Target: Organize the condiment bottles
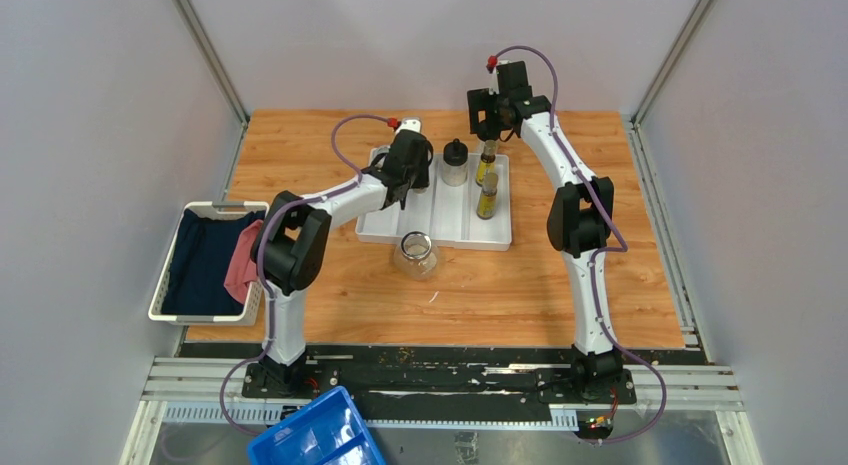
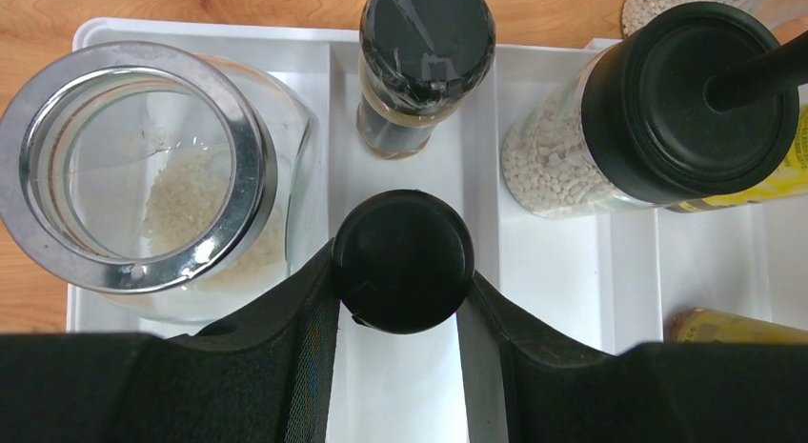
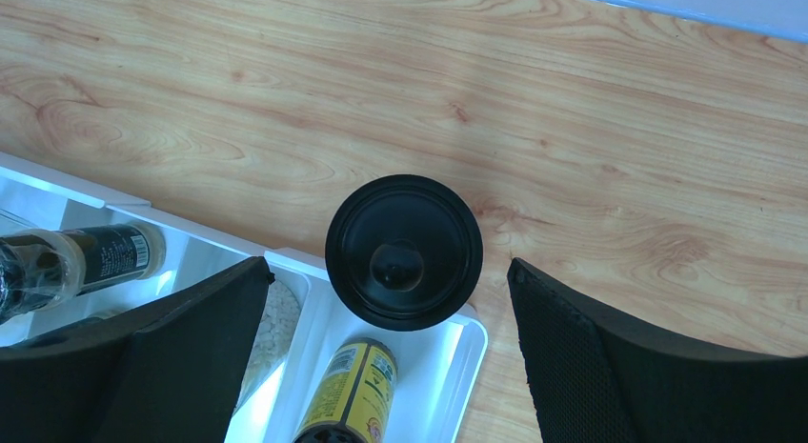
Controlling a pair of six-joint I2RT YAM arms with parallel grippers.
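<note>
My left gripper is shut on a dark-capped bottle (image 2: 402, 252) over the middle compartment of the white tray (image 1: 470, 235). A glass jar with rice (image 2: 210, 233) and a grinder bottle (image 2: 427, 48) stand beside it, with a pebble-filled shaker (image 1: 455, 165) to the right. My right gripper stands open around a black-lidded container (image 3: 403, 248) at the tray's back-right edge; whether it touches it is unclear. Yellow bottles (image 1: 488, 197) stand in the tray's right compartment.
Another glass jar (image 1: 417, 255) stands in front of the tray. A laundry basket (image 1: 160, 295) is at the left and a blue bin (image 1: 315, 435) below the table's front edge. The table's front and right are mostly clear.
</note>
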